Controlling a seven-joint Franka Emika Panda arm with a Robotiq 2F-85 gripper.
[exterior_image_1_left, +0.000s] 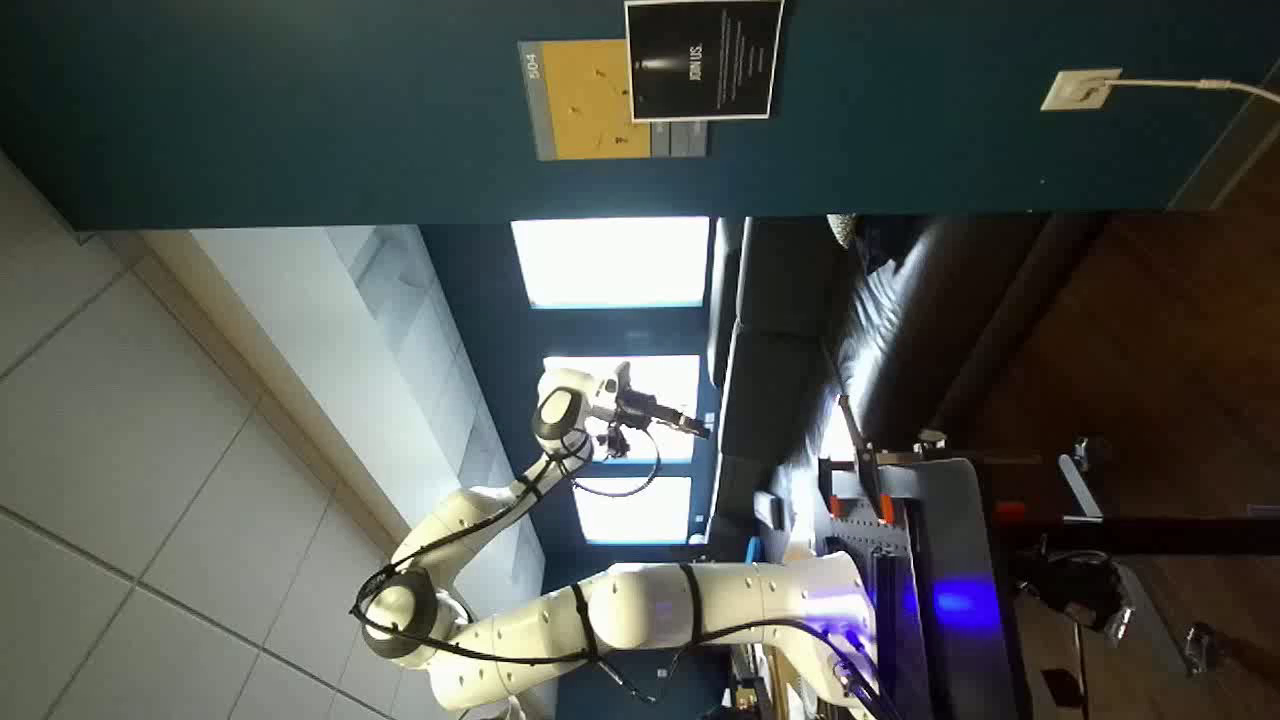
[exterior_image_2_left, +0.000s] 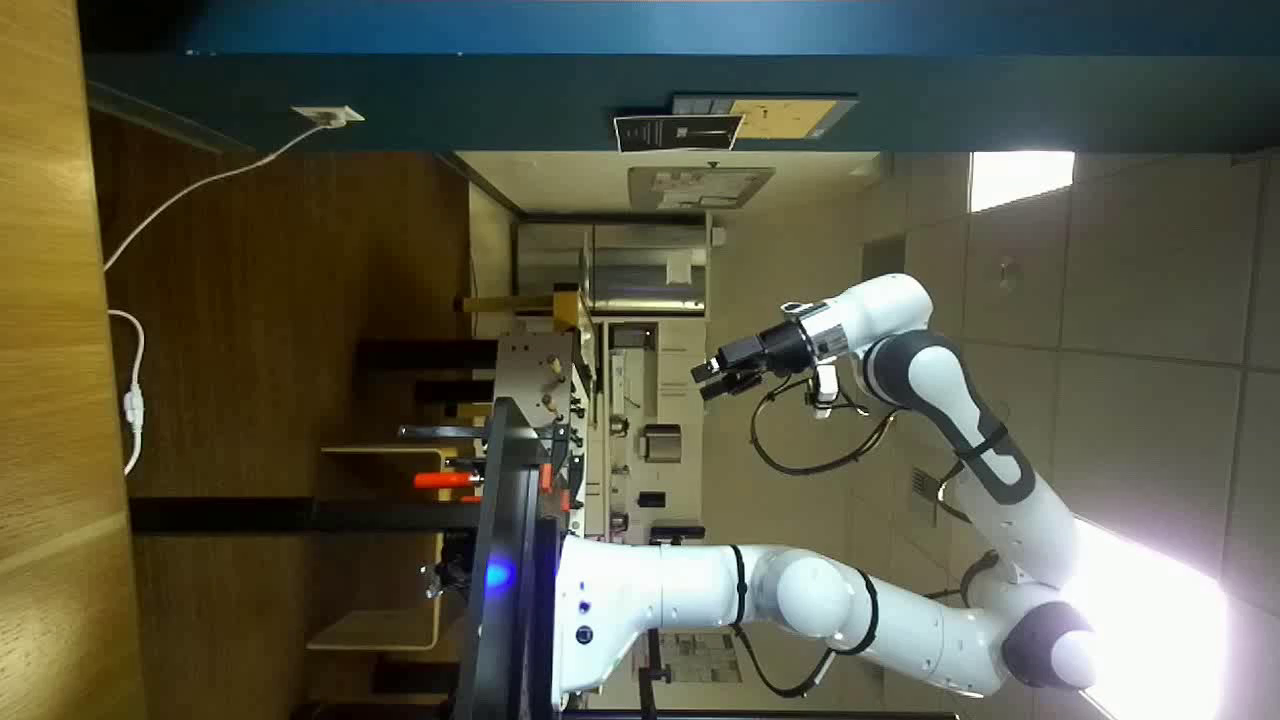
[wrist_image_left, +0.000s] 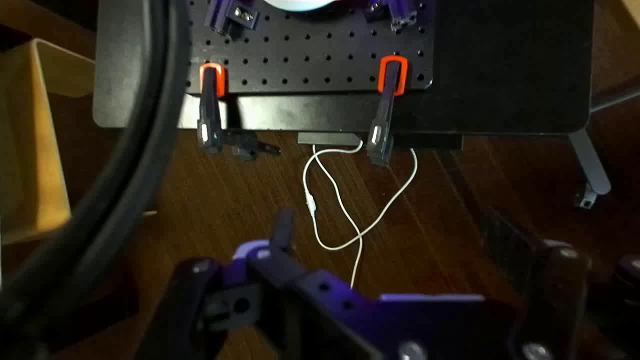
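Note:
The arm and its gripper are the main things in view. Both exterior views are turned on their side. In exterior view 2 the black gripper (exterior_image_2_left: 708, 380) hangs in mid-air at the end of the white arm (exterior_image_2_left: 828, 594), far from any surface. The wrist view looks down on the gripper, its dark fingers (wrist_image_left: 283, 231) spread wide apart. The fingers are open and only the floor, well below, shows between them. In exterior view 1 the gripper (exterior_image_1_left: 702, 427) stands out against the bright windows.
Below is a black table (wrist_image_left: 510, 66) with a perforated plate (wrist_image_left: 306, 63), held by two orange-tipped clamps (wrist_image_left: 393, 75). A white cable (wrist_image_left: 342, 201) lies beyond the table's edge. A dark couch (exterior_image_1_left: 786, 288) stands near the table. The air around the gripper is free.

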